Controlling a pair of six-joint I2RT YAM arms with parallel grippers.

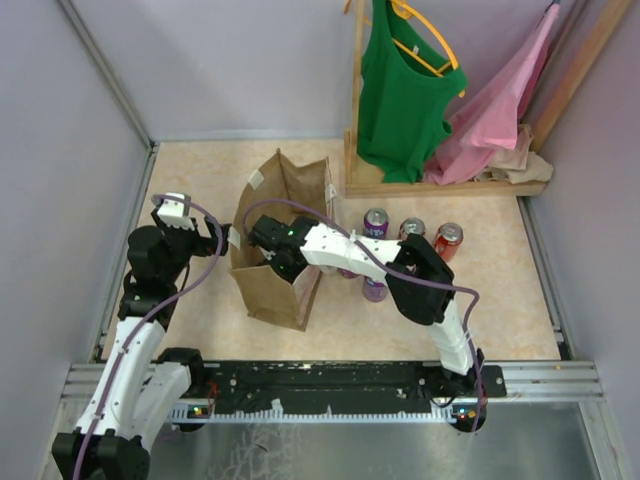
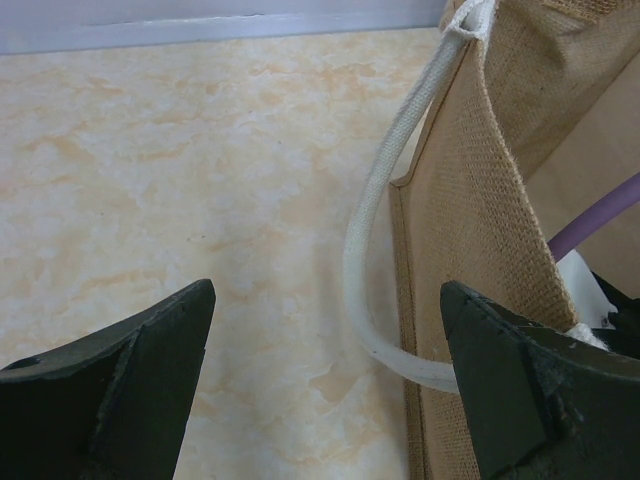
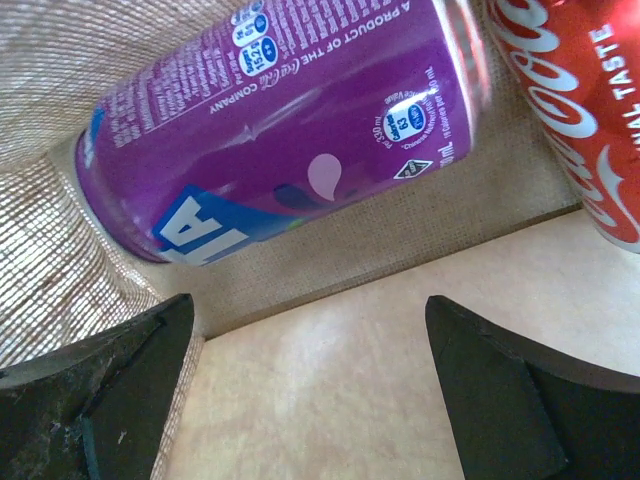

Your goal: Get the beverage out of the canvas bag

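Observation:
The brown canvas bag [image 1: 272, 302] stands open on the table. My right gripper [image 1: 275, 268] reaches down into it from above, open, with nothing between its fingers. In the right wrist view, a purple can [image 3: 280, 125] lies on its side in the bag, above and beyond the fingertips. Beside it, a red Coca-Cola can [image 3: 585, 110] is cut by the frame's edge. Open too, my left gripper is at the bag's left side. The bag's white handle [image 2: 358, 270] hangs within its view and passes behind the right finger.
Right of the bag, several cans stand on the table, among them a purple can [image 1: 376, 222] and a red can [image 1: 448, 240]. A wooden rack [image 1: 440, 188] with a green top [image 1: 405, 100] and pink clothing is behind. Table left of the bag is clear.

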